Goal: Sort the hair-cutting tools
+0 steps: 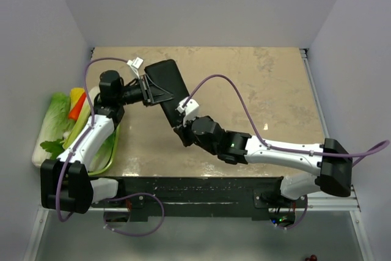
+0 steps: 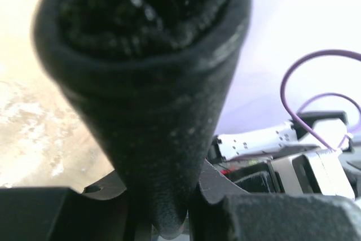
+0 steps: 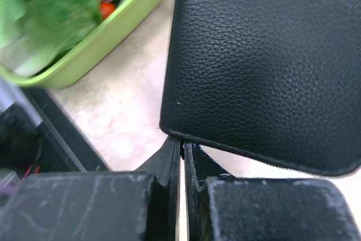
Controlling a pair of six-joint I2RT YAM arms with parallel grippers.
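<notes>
A black leather-look case [image 1: 165, 77] is held up over the table, slanting in the top view. My left gripper [image 1: 164, 95] is part open about its side, its fingers moving. Seen from the left wrist, the case [image 2: 152, 111] is edge-on with its gaping end towards the camera, dark inside, and its far part lies between the fingers. My right gripper is shut at the case's lower edge, fingertips together. A small dark bit shows by the tips, but whether it is gripped cannot be made out. No hair cutting tools can be made out.
At the left, a green basket [image 3: 84, 55] holds lettuce, a carrot and other vegetables, close beside the left arm. The table's right and back [image 1: 269, 84] are clear. Purple cables loop from both arms.
</notes>
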